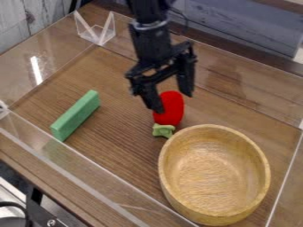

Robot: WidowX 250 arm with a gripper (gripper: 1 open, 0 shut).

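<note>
My black gripper (pixel 164 89) hangs open from the top of the camera view, its fingers spread just above and around a red object (pixel 169 108) with a small green end (pixel 164 130), like a strawberry or pepper. Whether the fingertips touch it is unclear. A green block (pixel 74 115) lies to the left. A yellow bowl (pixel 213 191) sits at the lower right.
The wooden table (pixel 71 62) has free room at upper left and right. Its raised edges run along the top. A clear plastic piece (pixel 95 27) is near the upper left, and a black cable is at the bottom left.
</note>
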